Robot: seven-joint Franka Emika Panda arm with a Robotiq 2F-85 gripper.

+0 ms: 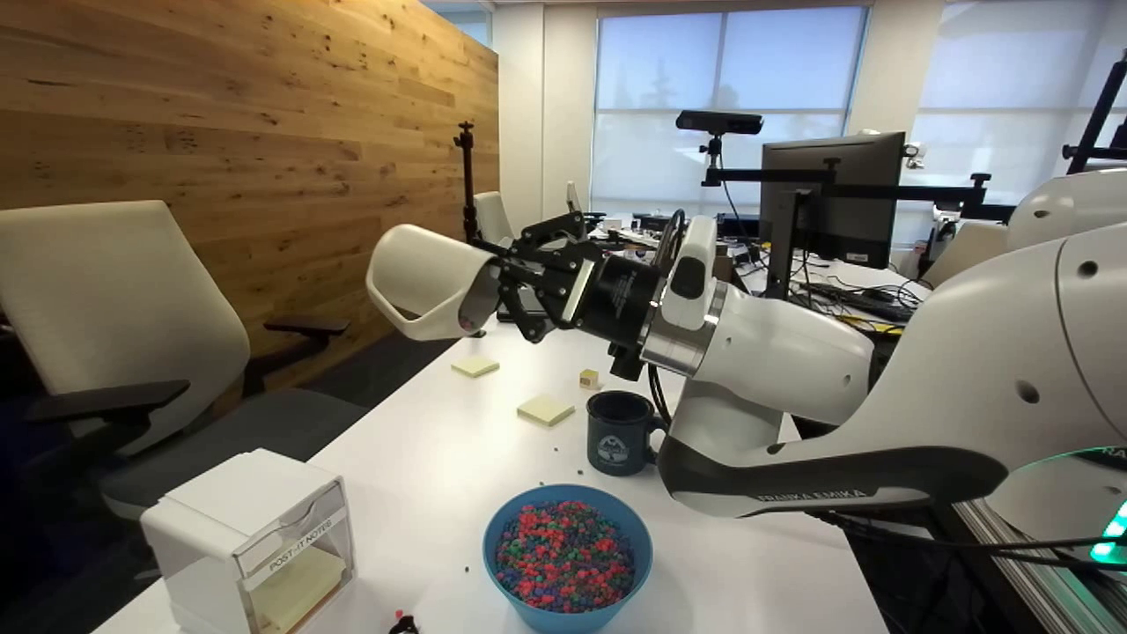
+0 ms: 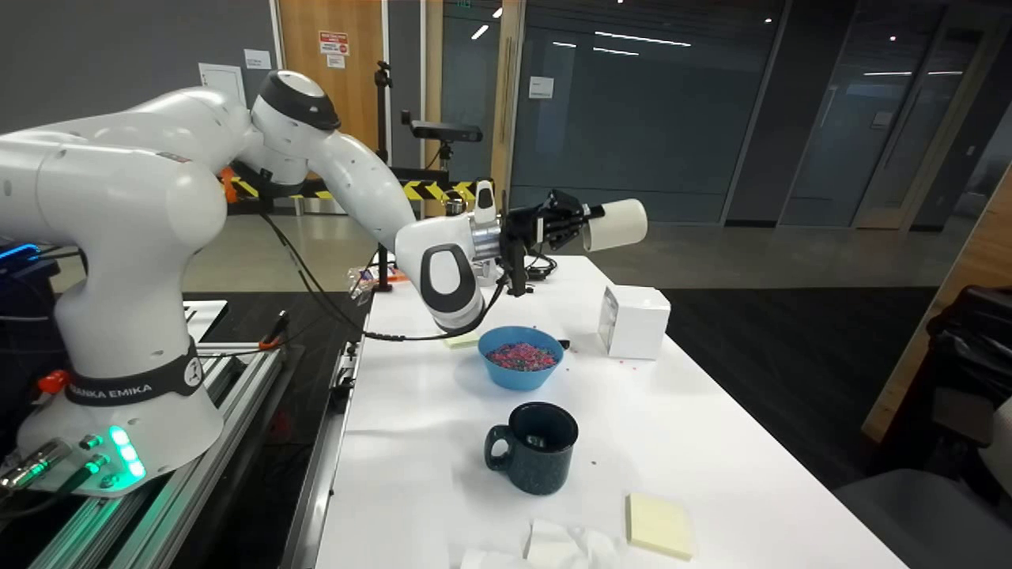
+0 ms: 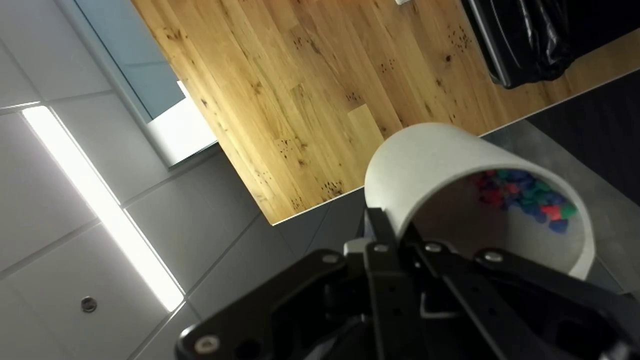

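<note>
A white cup is pinched at its rim by my gripper, whose fingers are shut on it. The cup lies tilted on its side, held high above the table in both exterior views. Inside it, red, blue and green bits rest against the wall, as the wrist view shows. Below stands a blue bowl, largely filled with similar coloured bits. A dark mug with a handle is upright on the table, apart from the bowl.
A white Post-it dispenser stands near the table edge beside the bowl. Yellow note pads and a small yellow cube lie beyond the mug. Crumpled white paper sits at the table's front in exterior view 2. A few bits are scattered about.
</note>
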